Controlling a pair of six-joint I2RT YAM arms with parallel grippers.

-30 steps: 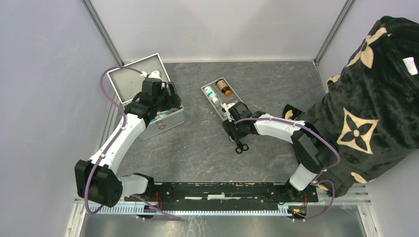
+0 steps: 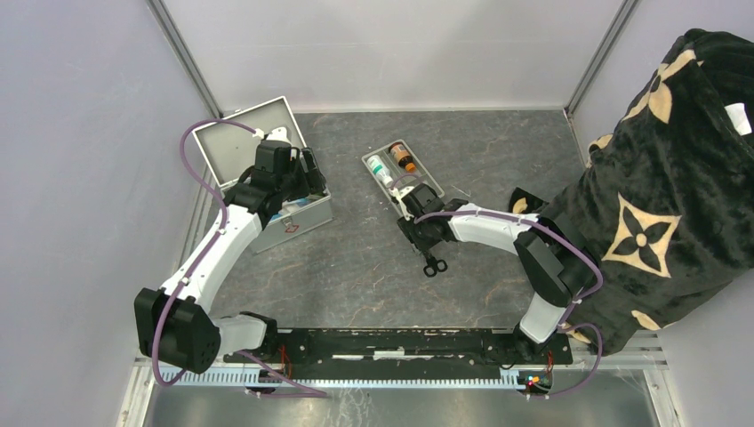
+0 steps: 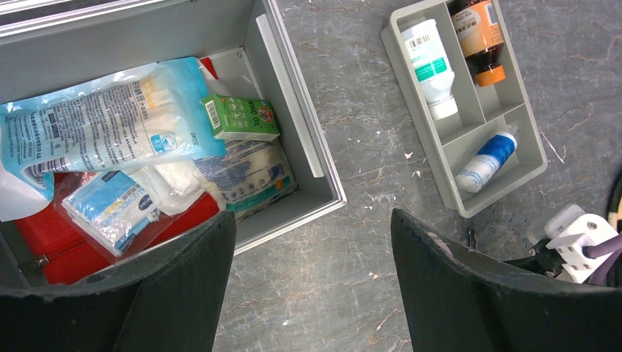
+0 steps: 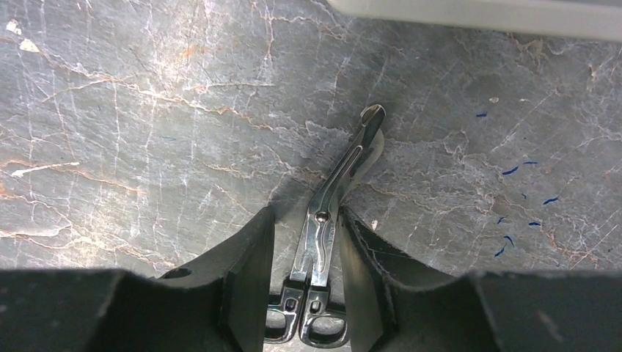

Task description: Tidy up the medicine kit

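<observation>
My left gripper is open and empty over the medicine box (image 2: pixel 289 227), which holds pouches, a red bag and a green carton (image 3: pixel 242 125). My right gripper is low over the scissors (image 4: pixel 321 220), its fingertips either side of the metal blades; the right finger looks to touch them, the left stands apart. In the left wrist view a grey tray (image 3: pixel 407 70) holds a white bottle (image 3: pixel 425 59), a brown bottle (image 3: pixel 473 29) and a small blue-white bottle (image 3: pixel 484 165).
A black patterned cloth (image 2: pixel 676 178) covers the right side. The grey surface (image 2: pixel 347 276) between box and scissors is clear, as is the area behind the tray.
My right arm has shifted slightly, its elbow moving left and the gripper a little leftward over the scissors. The left arm and the objects look unchanged.
</observation>
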